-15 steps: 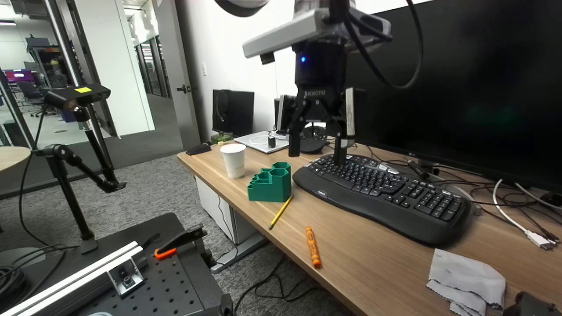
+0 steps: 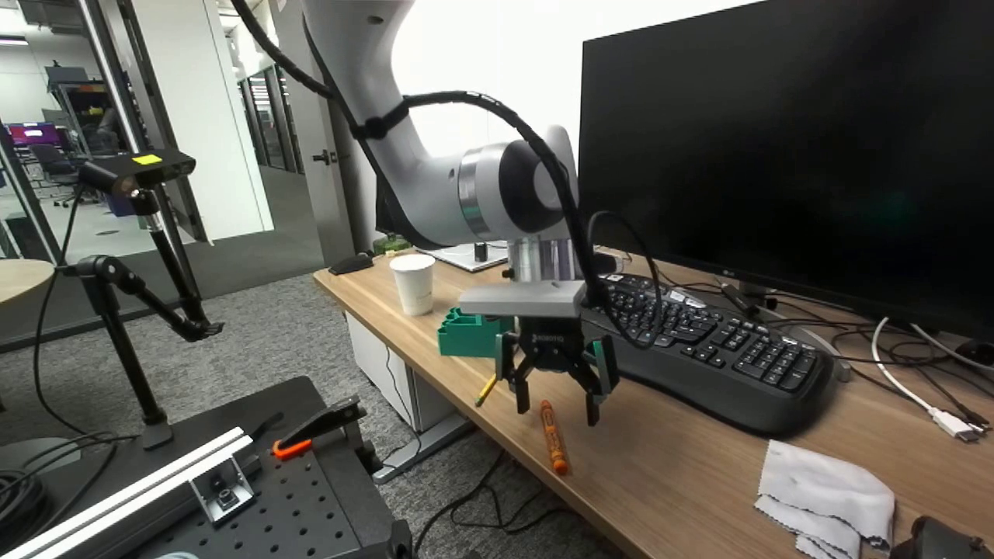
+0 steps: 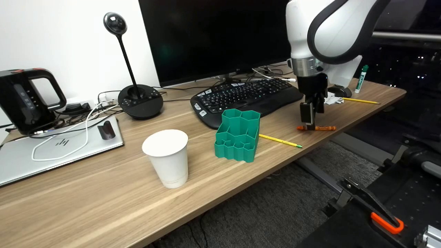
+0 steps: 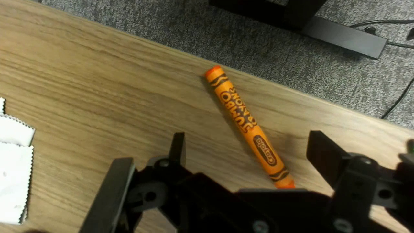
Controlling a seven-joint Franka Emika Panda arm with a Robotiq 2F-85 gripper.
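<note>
An orange jumbo crayon (image 4: 250, 128) lies on the wooden desk near its front edge. My gripper (image 2: 556, 414) hangs low over the desk, open, its fingers wide apart and nothing held. In the wrist view the crayon lies slantwise in the gap between the two fingers, touching neither; its lower end reaches the gripper's dark body. Seen from exterior view 2, one finger hides part of the crayon (image 3: 325, 128). A green organizer (image 3: 235, 136) stands farther along the desk, its compartments empty, with a yellow pencil (image 3: 281, 141) lying beside it.
A white cup (image 3: 167, 159) stands near the organizer. Behind the gripper are a black keyboard (image 2: 708, 345) and a monitor (image 2: 792, 168). A white cloth (image 2: 825, 498) lies to one side. Bare desk surrounds the crayon, close to the drop-off.
My gripper has come down from high above the keyboard to just over the desk near the crayon, staying open. Crayon, pencil and organizer have not moved.
</note>
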